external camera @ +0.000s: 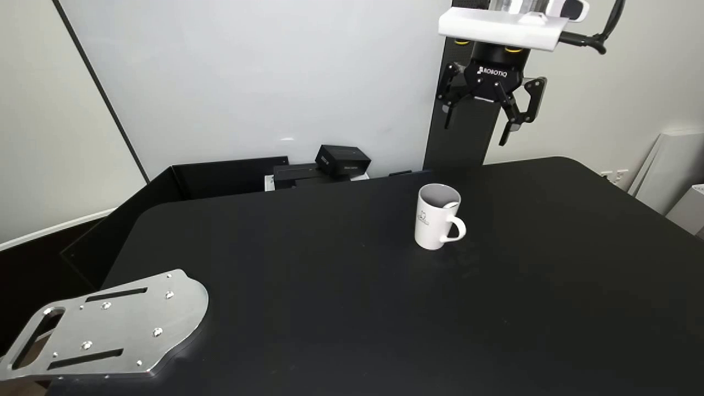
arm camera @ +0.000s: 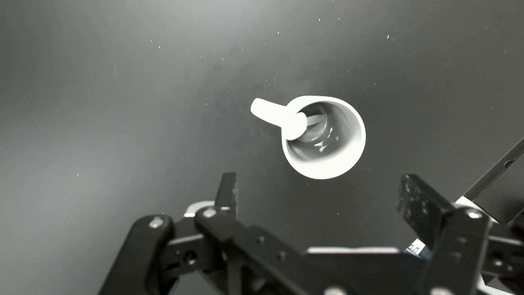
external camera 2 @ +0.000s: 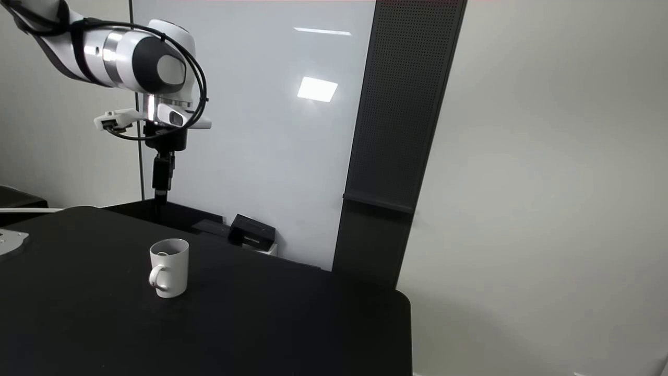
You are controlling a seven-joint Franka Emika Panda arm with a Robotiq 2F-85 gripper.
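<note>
A white mug (external camera: 432, 222) stands upright on the black table, its handle toward the right in exterior view 1. From above, in the wrist view, the mug (arm camera: 351, 157) shows a white spoon-like thing (arm camera: 296, 127) inside, its rounded end near the rim on the handle side. My gripper (external camera: 478, 132) hangs well above the table, pointing down, with its fingers spread and nothing between them. Exterior view 2 shows the gripper (external camera 2: 160, 199) edge-on, higher than the mug (external camera 2: 177, 270) and apart from it.
A silver metal plate (external camera: 125, 323) is at the table's near left corner. Black boxes (external camera: 343, 159) lie just past the back edge, against the white wall panel. Around the mug the black tabletop (external camera: 317, 303) is bare.
</note>
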